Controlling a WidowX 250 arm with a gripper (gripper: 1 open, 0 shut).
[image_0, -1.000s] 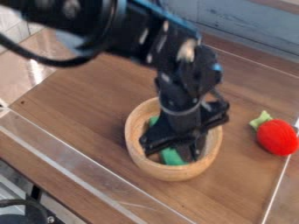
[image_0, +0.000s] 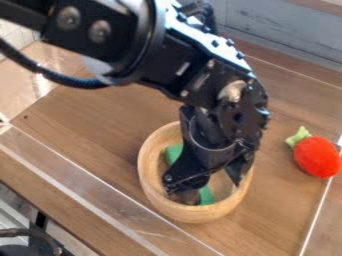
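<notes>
My gripper (image_0: 205, 175) reaches down into a round wooden bowl (image_0: 154, 165) near the middle of the counter, its fingers open inside it. A green object (image_0: 174, 153) lies in the bowl, largely hidden behind the fingers, with more green showing below them. A red tomato-like or strawberry-like toy (image_0: 317, 157) with a green top lies to the right of the bowl, apart from it.
The wooden counter (image_0: 94, 130) is clear to the left and behind the bowl. A pale wall stands at the back. A clear strip or edge runs along the front left.
The gripper has shifted slightly within the bowl, and more of the green object shows at the upper left of the fingers. The red toy has not moved.
</notes>
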